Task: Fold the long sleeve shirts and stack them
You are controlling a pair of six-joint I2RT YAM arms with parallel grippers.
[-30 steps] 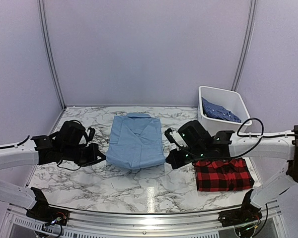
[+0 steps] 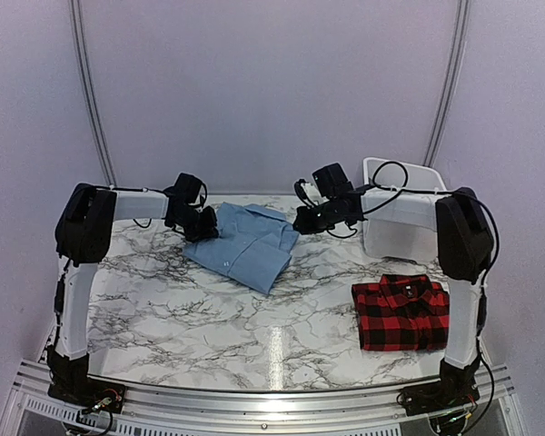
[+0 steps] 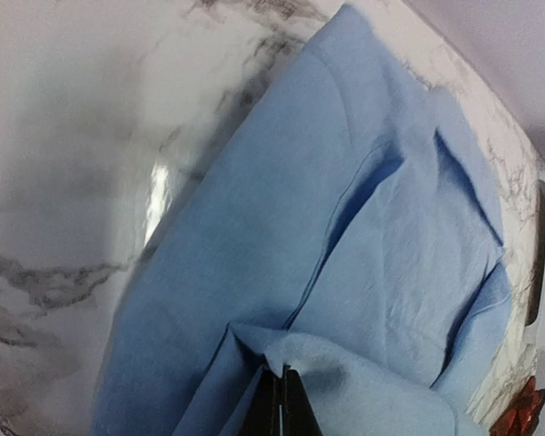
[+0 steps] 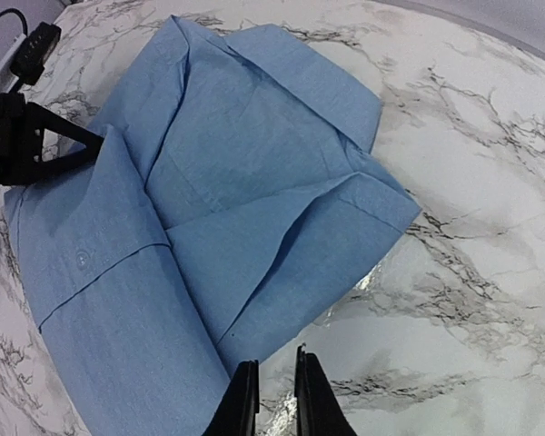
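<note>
A light blue long sleeve shirt [image 2: 250, 250] lies partly folded and askew on the marble table. My left gripper [image 2: 214, 233] is shut on the shirt at its left side; in the left wrist view its fingertips [image 3: 293, 386] pinch a raised fold of the blue cloth. At the shirt's upper right, my right gripper [image 2: 302, 225] hovers partly open. Between its fingers, in the right wrist view, there is only a gap with no cloth. A red and black plaid shirt [image 2: 401, 322] lies folded at the front right.
A white bin [image 2: 400, 238] stands at the back right, partly behind my right arm. Bare marble table [image 2: 209, 336] lies in front of the blue shirt. The enclosure's walls close in the back and sides.
Both grippers have moved from the blue shirt's near edge toward the back. The shirt has turned askew, its near edge now folded over. My left gripper has come down onto its left side.
</note>
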